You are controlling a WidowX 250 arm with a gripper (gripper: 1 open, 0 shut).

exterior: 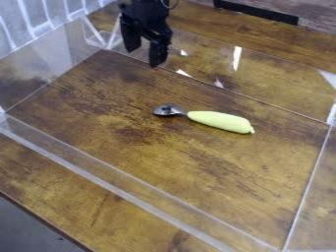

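A metal spoon (168,110) with a pale yellow-green handle lies on the wooden surface near the middle of the clear-walled enclosure. The black gripper (144,55) is raised at the top of the view, behind and left of the spoon, well apart from it. It stands open, with nothing visible between its fingers.
Clear plastic walls (132,197) border the wooden work area on the sides shown. The left and front of the floor inside are bare. A white slatted object (24,22) stands at the top left.
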